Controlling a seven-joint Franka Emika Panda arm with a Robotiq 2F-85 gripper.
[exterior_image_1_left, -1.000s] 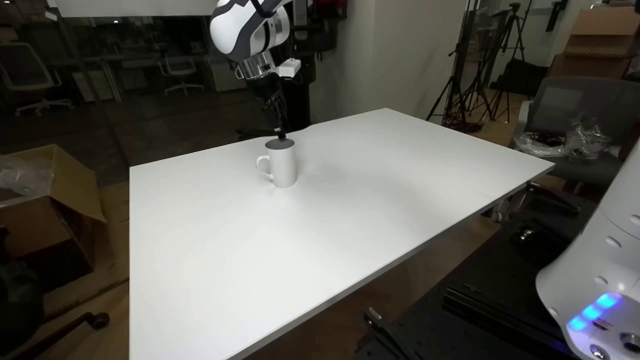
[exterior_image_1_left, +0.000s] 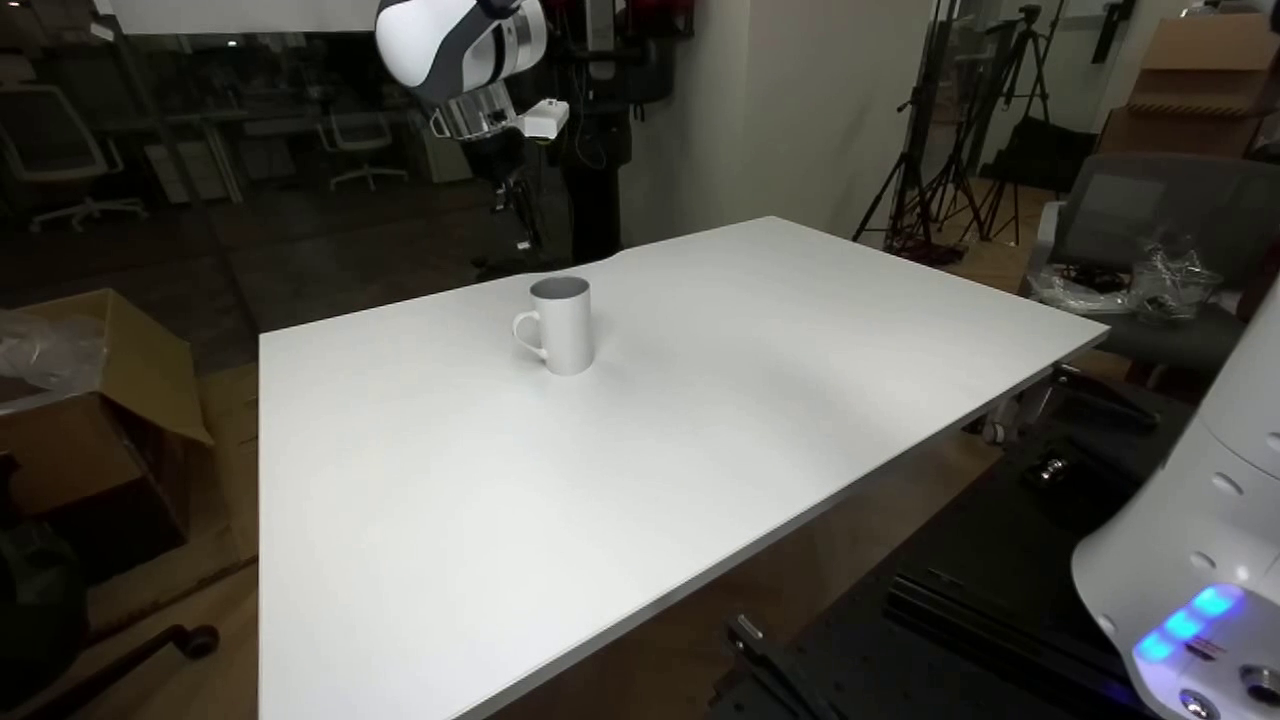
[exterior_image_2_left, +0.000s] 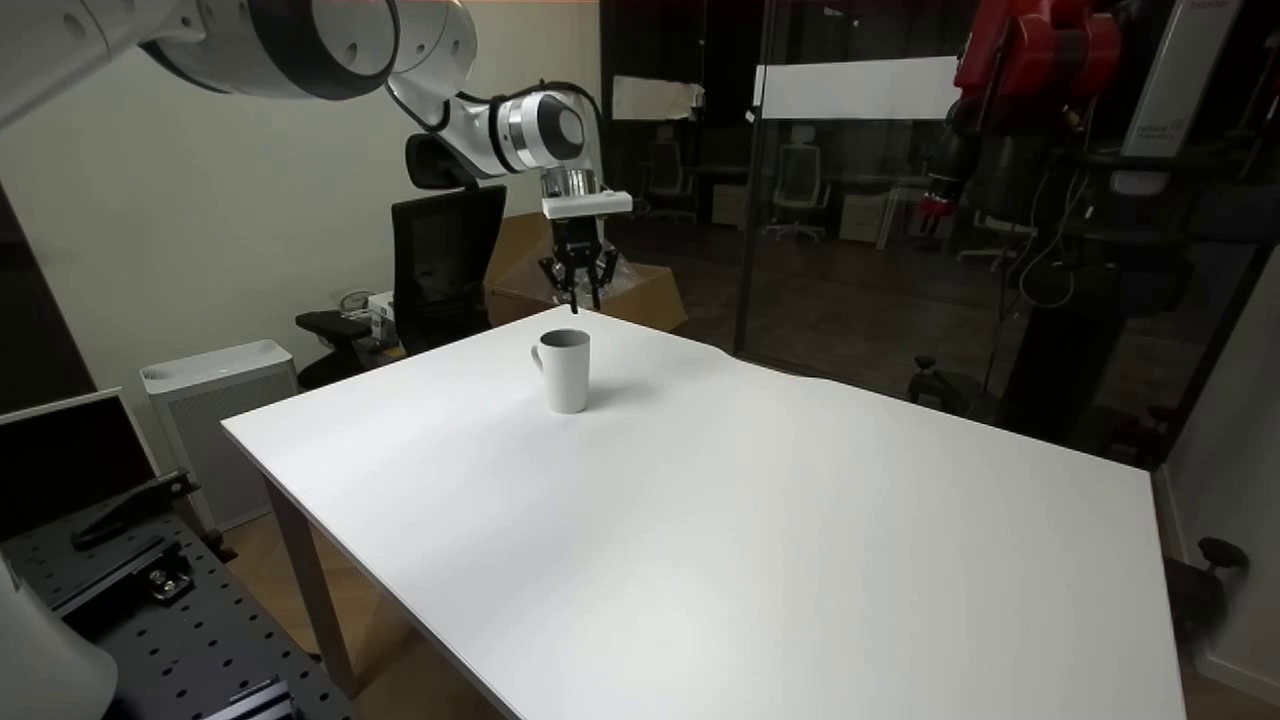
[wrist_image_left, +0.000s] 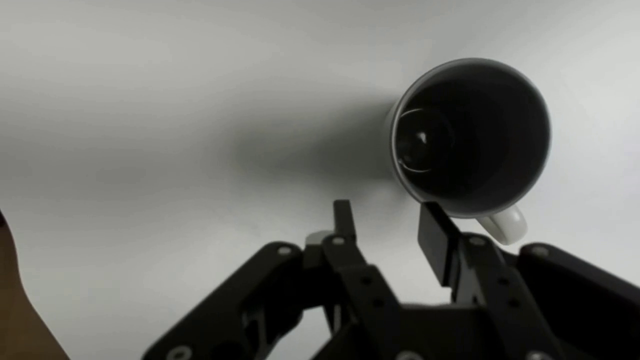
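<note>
A pale mug (exterior_image_1_left: 567, 331) with a grey inside stands upright on the white table (exterior_image_1_left: 504, 504). Seen from above in the wrist view, the mug (wrist_image_left: 480, 132) is at upper right, its handle turned down and to the right. Inside it, low on the left, a dark round shape with a bright rim shows; I cannot tell what it is. My gripper is open with nothing between its fingers, and it hangs above the table, higher than the mug. In exterior view 2 the gripper (exterior_image_2_left: 582, 302) shows over the mug (exterior_image_2_left: 565, 372), apart from it.
Apart from the mug, the tabletop is bare, with wide free room around it. An open cardboard box (exterior_image_1_left: 108, 408) stands on the floor off the left edge. A red and black robot (exterior_image_2_left: 1020, 96) stands beyond the far edge.
My gripper has risen and shifted left in exterior view 1, from overlapping the mug's rim to clear above it. The mug stays in place.
</note>
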